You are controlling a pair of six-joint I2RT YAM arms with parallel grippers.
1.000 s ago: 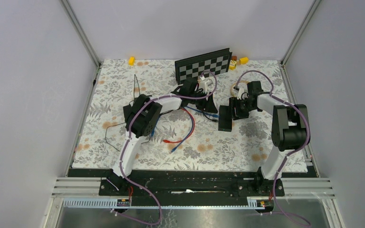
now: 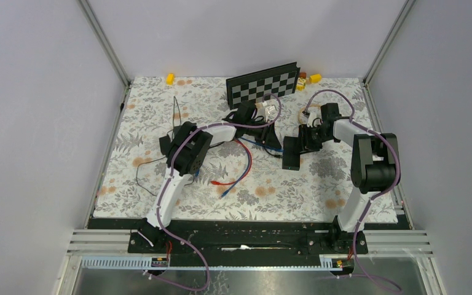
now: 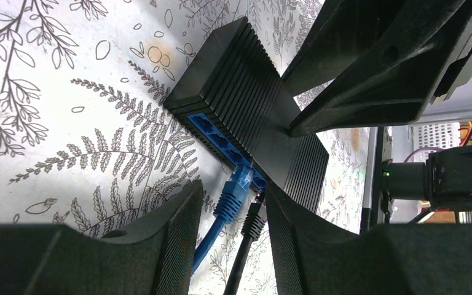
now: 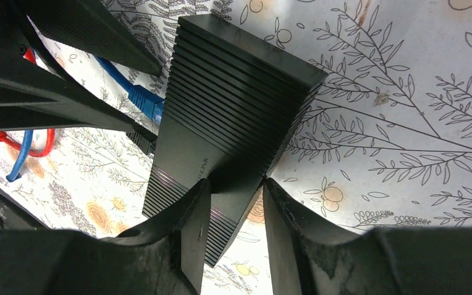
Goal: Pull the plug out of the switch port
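The black ribbed switch [image 2: 291,160] lies flat at the table's right-centre. In the left wrist view its blue ports [image 3: 212,132] face me, with a blue plug [image 3: 236,187] in one and a black plug [image 3: 255,218] beside it. My left gripper is at these plugs, fingers either side of them and close together; whether they grip either plug is unclear. My right gripper has its fingertips on the switch's body, one over the top and one at the side, shut on it.
Red and blue loose cables [image 2: 246,172] lie left of the switch. A checkerboard panel [image 2: 261,86] and small yellow blocks [image 2: 315,78] stand at the back. The front middle of the table is mostly clear.
Both arms have shifted very slightly around the switch; otherwise the top view looks the same.
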